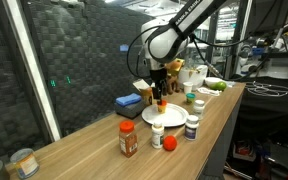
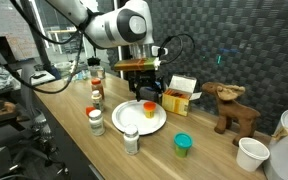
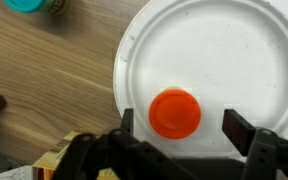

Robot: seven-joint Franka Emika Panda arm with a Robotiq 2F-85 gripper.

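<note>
A small yellow container with an orange-red lid [image 2: 149, 112] stands upright on the white round plate [image 2: 117, 109]. From above, in the wrist view, its lid [image 3: 175, 113] appears as an orange disc near the plate's edge. My gripper is directly over the container, with one dark fingertip [image 3: 127, 123] on the left and the other on the right. Clear gaps separate both fingertips from the lid, so the fingers are open around it. In exterior view 1 the arm partly blocks the container's top.
Several jars stand along the plate's near side, including a brown one with a red lid [image 1: 128, 139]. A red ball [image 1: 170, 143] lies close by. Behind are a yellow box [image 2: 181, 92], a toy moose [image 2: 235, 110] and a teal-lidded jar [image 2: 182, 144]. Front-left tabletop is mostly clear.
</note>
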